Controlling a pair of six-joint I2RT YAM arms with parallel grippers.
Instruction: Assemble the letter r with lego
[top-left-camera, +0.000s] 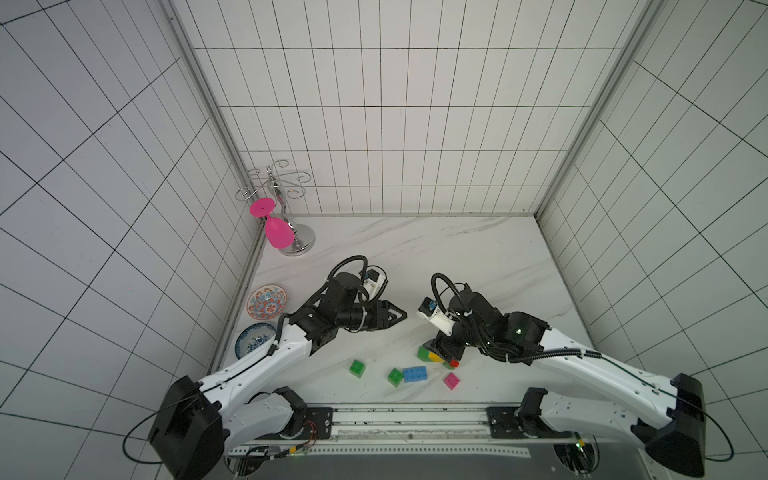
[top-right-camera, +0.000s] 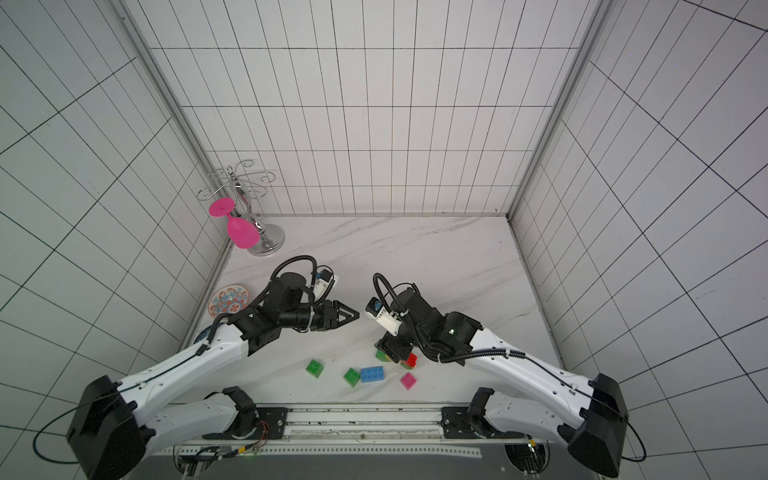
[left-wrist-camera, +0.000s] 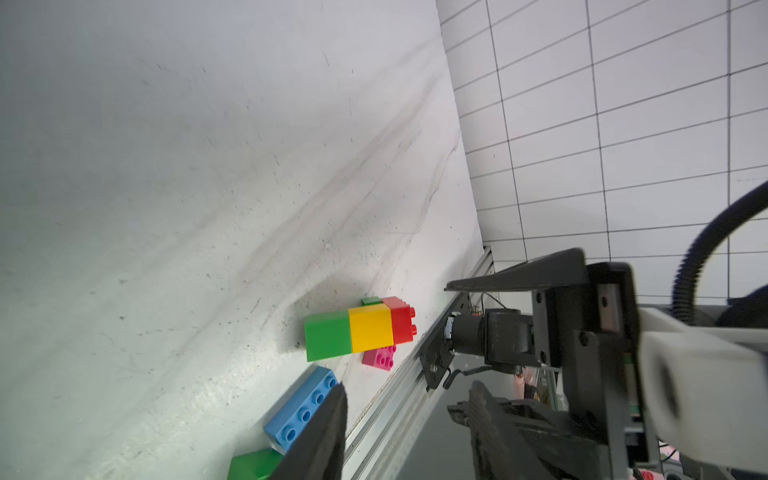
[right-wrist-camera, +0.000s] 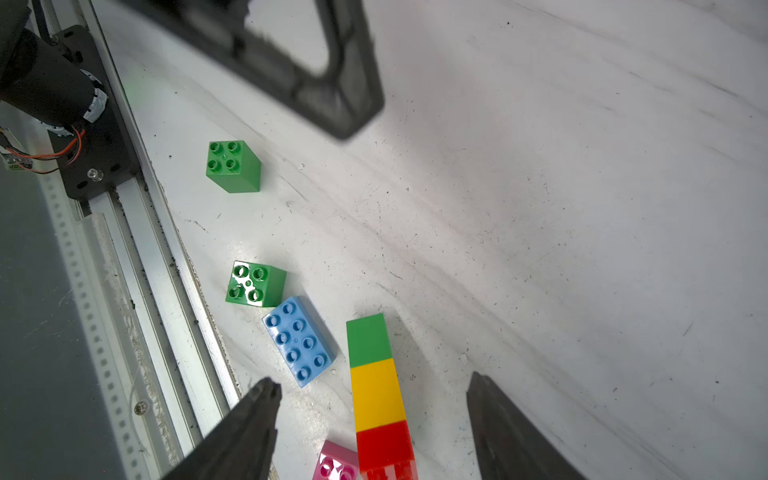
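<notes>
A joined bar of green, yellow and red bricks (right-wrist-camera: 376, 396) lies on the marble table, below my right gripper, whose fingers stand apart around it from above. Nearby lie a blue brick (right-wrist-camera: 298, 341), a pink brick (right-wrist-camera: 334, 461) and two separate green bricks, one (right-wrist-camera: 255, 284) beside the blue, the other (right-wrist-camera: 233, 166) farther left. In the left wrist view, my left gripper is open, at the bottom of the picture below the bar, nothing visible between its fingertips.
A metal stand with one pink wine glass (top-left-camera: 279, 233) stands at the back left. Two plates (top-left-camera: 266, 301) lie along the left wall. The back right of the table is clear. The front rail edges the table.
</notes>
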